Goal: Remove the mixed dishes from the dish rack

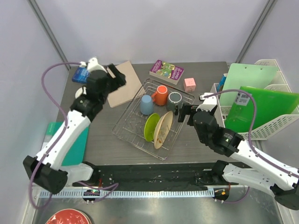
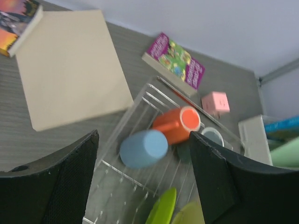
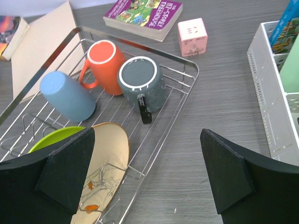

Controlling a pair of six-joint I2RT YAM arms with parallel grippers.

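The wire dish rack (image 1: 122, 128) stands mid-table. It holds a blue cup (image 1: 146, 105), an orange mug (image 1: 160, 95), a dark grey mug (image 3: 143, 79), a green plate (image 1: 150, 127) and a cream plate (image 1: 162, 130); both plates stand on edge. My left gripper (image 1: 117, 76) is open and empty, raised over the tan board left of the rack. Open and empty too is my right gripper (image 1: 180, 113), by the rack's right side near the grey mug; in the right wrist view the mug's handle points towards it. A white bowl (image 1: 79, 92) shows partly behind the left arm.
Behind the rack lie a purple book (image 1: 167, 71) and a pink block (image 1: 189, 85). A white basket (image 1: 271, 128) with green boards fills the right side. The tan board (image 1: 122, 95) lies left of the rack, a teal board (image 1: 77, 147) at front left.
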